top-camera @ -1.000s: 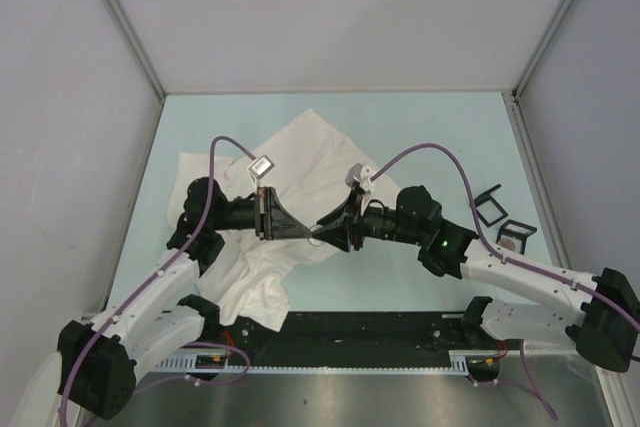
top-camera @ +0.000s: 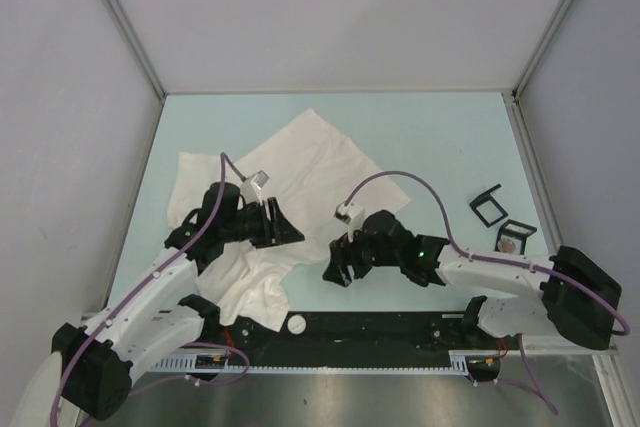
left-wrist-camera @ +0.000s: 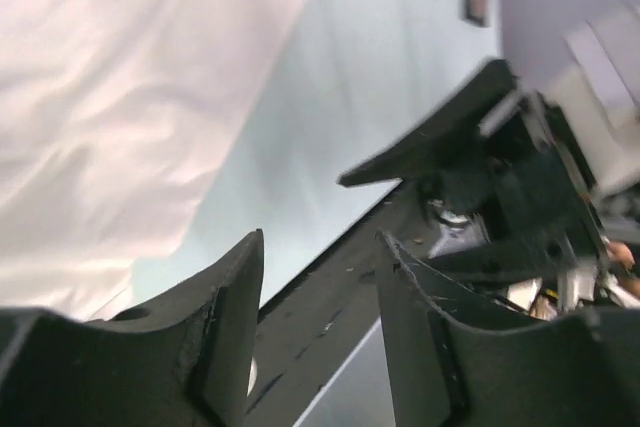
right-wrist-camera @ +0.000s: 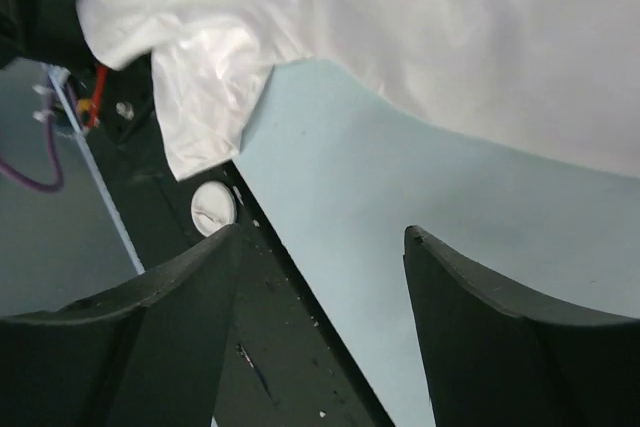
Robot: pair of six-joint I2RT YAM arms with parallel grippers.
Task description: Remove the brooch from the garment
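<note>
A white garment (top-camera: 290,177) lies spread over the pale blue table, its lower part hanging toward the front edge. My left gripper (top-camera: 283,232) hovers over it with fingers apart and nothing between them (left-wrist-camera: 320,272). My right gripper (top-camera: 340,265) is lower and to the right, over bare table by the garment's edge, fingers apart and empty (right-wrist-camera: 320,257). I cannot make out a brooch on the garment. A small white round object (top-camera: 296,324) sits at the table's front edge, also seen in the right wrist view (right-wrist-camera: 213,208).
Black frame-like items (top-camera: 489,209) and a dark box (top-camera: 511,240) lie at the right of the table. The table's back right is clear (top-camera: 440,137). A dark strip runs along the front edge.
The grippers, close together a second ago, have moved apart; my right one has shifted down. The white round object sits lower and further left than about a second ago.
</note>
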